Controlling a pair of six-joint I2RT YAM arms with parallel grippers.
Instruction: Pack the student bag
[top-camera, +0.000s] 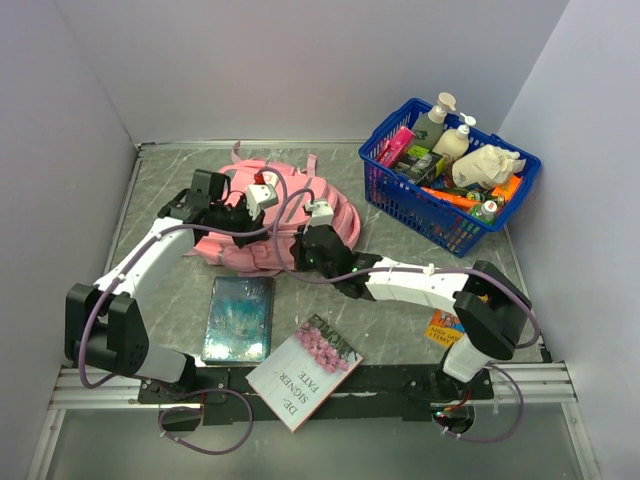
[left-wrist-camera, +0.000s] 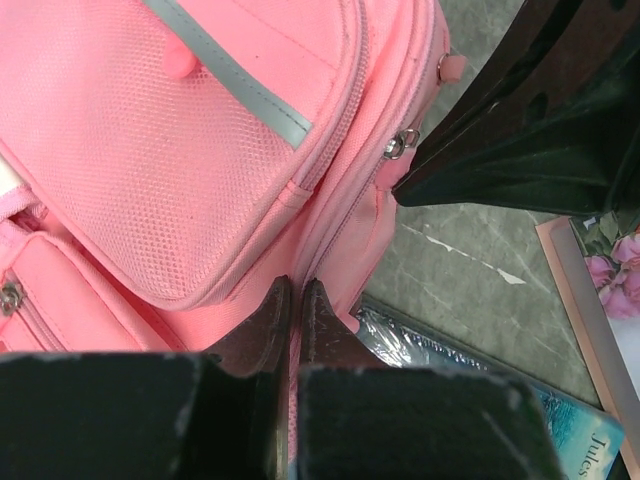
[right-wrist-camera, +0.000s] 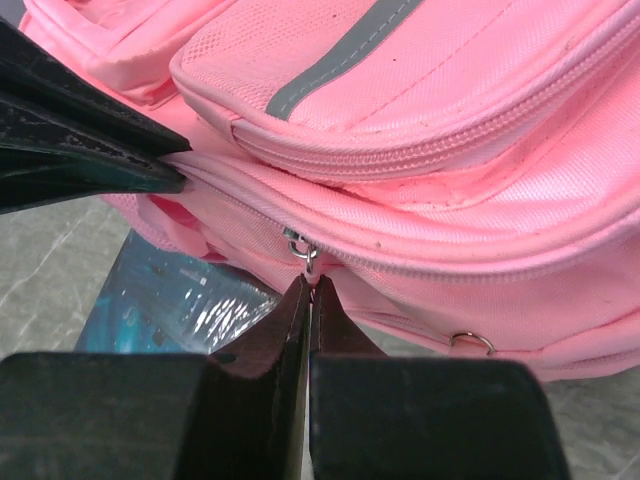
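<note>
The pink bag lies at the back left of the table, front pocket up. In the left wrist view, my left gripper is shut on a piped edge of the bag's fabric. My right gripper is shut with its tips at the zipper pull on the bag's side; nothing clearly shows between them. The zipper around it looks closed. In front of the bag lies a dark teal book, and a white book with pink flowers sits to its right.
A blue basket filled with bottles and packets stands at the back right. An orange booklet is partly hidden under my right arm. Bare table shows between the white book and that arm.
</note>
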